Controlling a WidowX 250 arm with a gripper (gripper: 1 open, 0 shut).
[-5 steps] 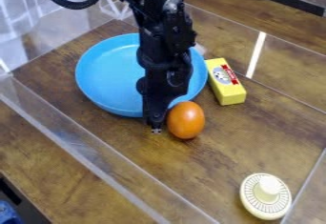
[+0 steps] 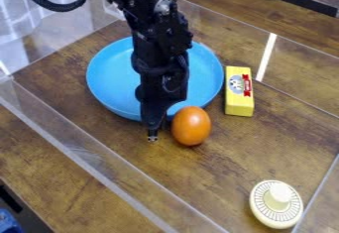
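Observation:
The black gripper [image 2: 151, 128] reaches down from the top over a blue bowl [image 2: 111, 76], its fingertips low at the bowl's near rim. It is shut, with nothing visible between its fingers. Just right of the fingertips, an orange ball [image 2: 191, 126] rests on the wooden table, apart from or barely beside them. The arm hides much of the bowl's inside.
A yellow box [image 2: 239, 92] lies right of the bowl, and a round cream-coloured object [image 2: 276, 203] is at the front right. Transparent wall edges run along the left. The wooden table [image 2: 146, 197] is clear in front.
The gripper has shifted slightly left, away from the orange object. The bowl and yellow box have shifted slightly over the last second.

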